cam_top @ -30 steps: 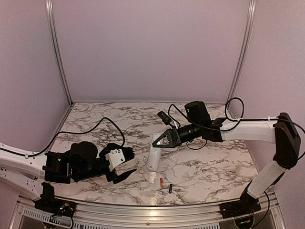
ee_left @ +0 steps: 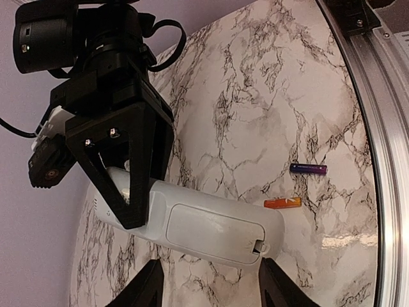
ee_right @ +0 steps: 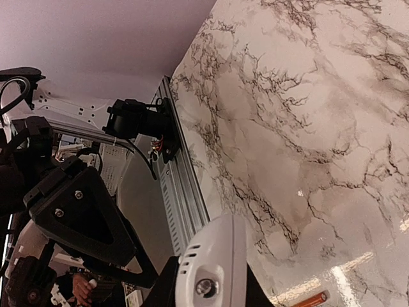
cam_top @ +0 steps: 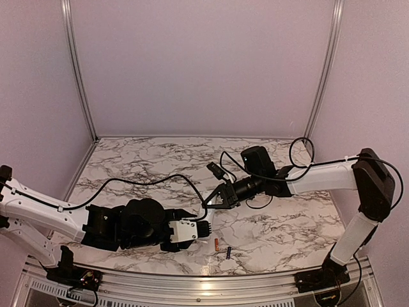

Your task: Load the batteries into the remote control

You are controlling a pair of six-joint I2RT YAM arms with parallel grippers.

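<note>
My right gripper is shut on the white remote control (ee_left: 214, 230), holding it above the table; its battery cover faces the left wrist camera. My left gripper is at the remote's lower end, fingers apart; whether they grip it is unclear. From above, the left gripper largely hides the remote. An orange battery (cam_top: 216, 244) and a dark purple battery (cam_top: 229, 252) lie on the table near the front edge.
The marble table (cam_top: 140, 160) is clear at the back and sides. A metal rail (cam_top: 198, 281) runs along its front edge, and pale walls enclose it.
My left gripper has moved right, up to the remote. The right gripper and remote have shifted slightly left and toward the front. The batteries have not moved.
</note>
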